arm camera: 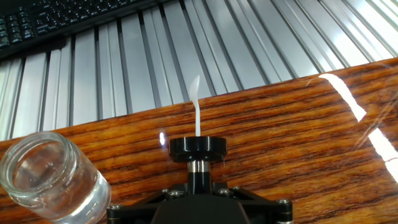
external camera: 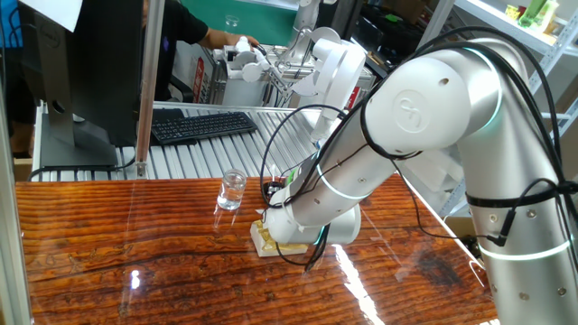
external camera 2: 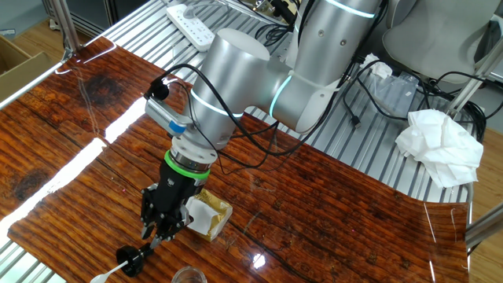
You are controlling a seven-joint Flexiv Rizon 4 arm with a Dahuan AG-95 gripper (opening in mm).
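A black tool (arm camera: 199,149) with a round disc, a silver band and a thin white blade (arm camera: 196,99) points forward from my gripper. The fingers look open near its dark shaft, though the fingertips are largely hidden in the wrist view. From the side, the gripper (external camera 2: 157,236) slants down over the table, with the black disc (external camera 2: 130,260) just beyond its tips. To the left of the tool stands a clear glass jar (arm camera: 59,180) holding some clear liquid; it is apart from the gripper.
A white and gold box (external camera 2: 209,215) sits on the glossy wooden table (external camera: 117,253) close beside the gripper. Beyond the table edge are a ribbed metal surface (arm camera: 137,68) and a keyboard (external camera: 203,127). The table's left part is clear in exterior view 1.
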